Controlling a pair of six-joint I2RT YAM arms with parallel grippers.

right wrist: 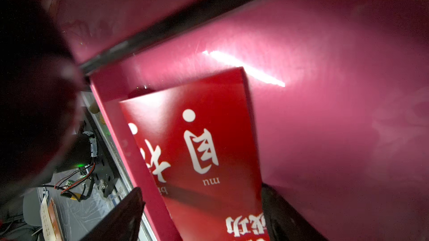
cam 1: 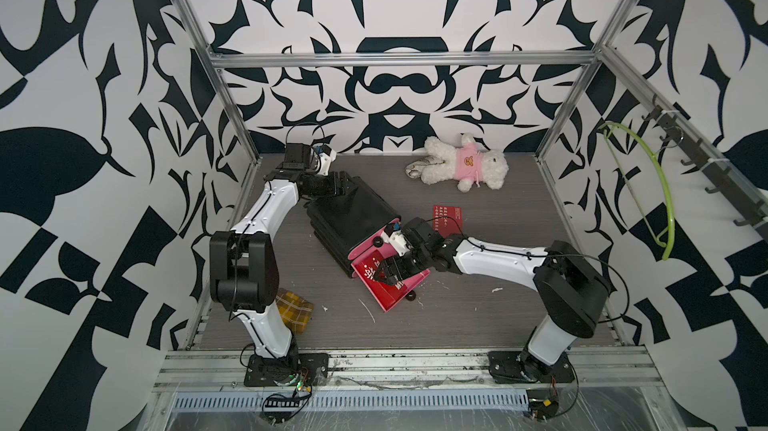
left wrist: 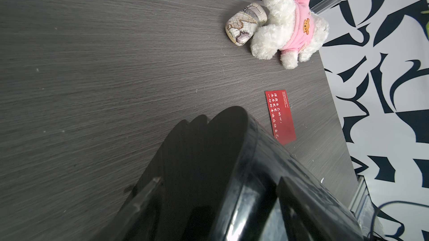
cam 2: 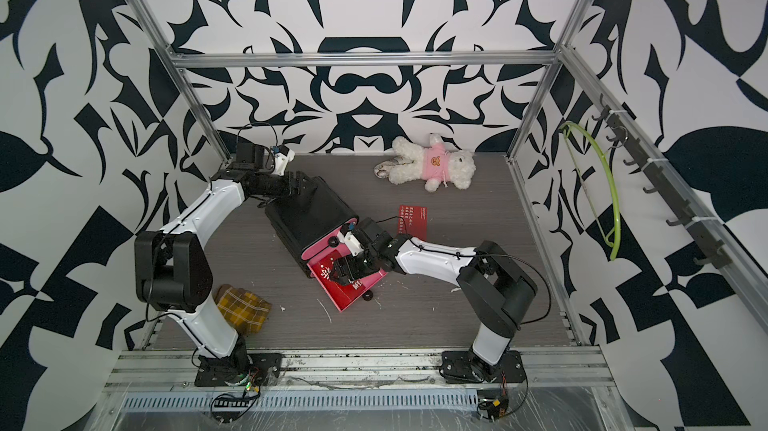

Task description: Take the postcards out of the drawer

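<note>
The black drawer cabinet point(cam 1: 352, 211) lies on the table with its pink lower drawer point(cam 1: 421, 275) pulled out. Inside the drawer a red postcard point(right wrist: 210, 151) with white characters is tilted against the wall; how many are under it I cannot tell. My right gripper point(cam 1: 387, 274) is open and low in the drawer, its fingers point(right wrist: 279, 214) either side of the card, not closed on it. My left gripper point(cam 1: 342, 183) is shut on the cabinet's rear end, the black shell point(left wrist: 201, 174) between its fingers. Another red postcard point(left wrist: 281, 118) lies flat on the table.
A white teddy bear point(cam 1: 473, 164) in a pink shirt lies at the back wall. A yellow plaid cloth point(cam 1: 294, 310) sits by the left arm's base. The table at front middle and right is mostly clear.
</note>
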